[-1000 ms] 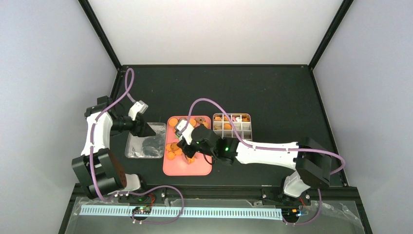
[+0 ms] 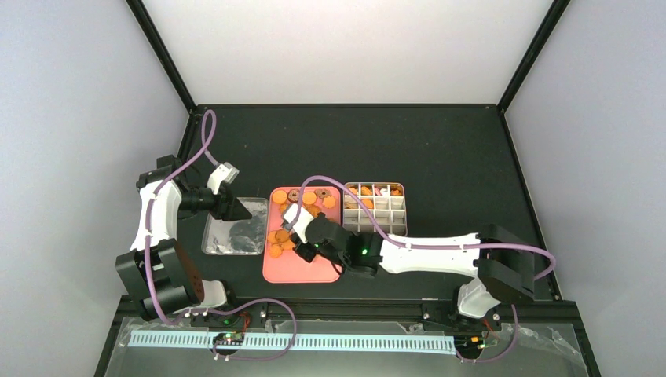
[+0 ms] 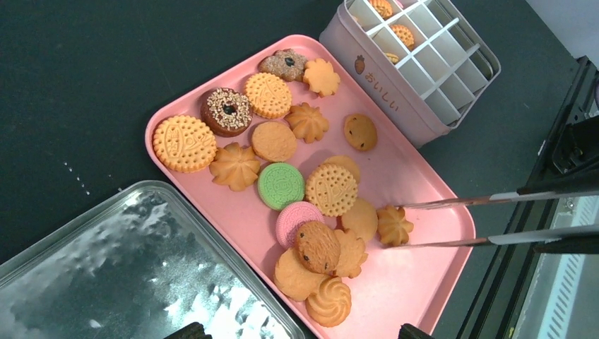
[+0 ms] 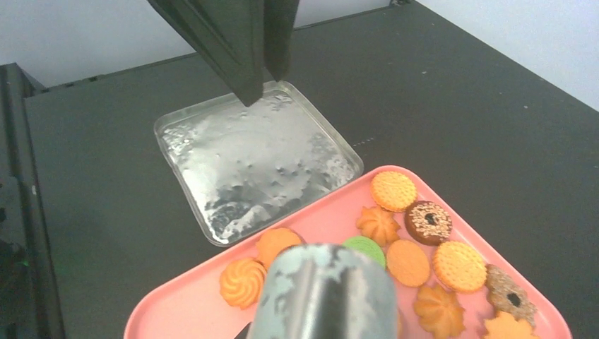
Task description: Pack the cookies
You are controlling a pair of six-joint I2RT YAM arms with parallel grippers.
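Note:
The pink tray [image 3: 441, 304] bears round, flower-shaped and ring-shaped cookies, one of them green [image 3: 281, 186]. In the left wrist view, the two long fingertips of my right gripper are shut on a small flower-shaped cookie [image 3: 393, 225] near the tray's front right. Its grey finger [image 4: 325, 293] hides that cookie in the right wrist view. Beyond the tray's far right edge, the divided box [image 3: 395, 78] has cookies in some compartments; others look empty. My left gripper [image 2: 246, 214] hangs over the metal tray, its fingertips apart with nothing between them.
A metal tray [image 4: 261, 155] without cookies lies left of the pink one. Several cookies overlap in a pile [image 3: 318, 258] left of the right gripper's fingers. The dark table [image 2: 314, 145] is bare behind the trays and box.
Since a second ago, the right gripper has moved a little toward the table's front edge. It now covers a cookie that showed before. The left arm looks still.

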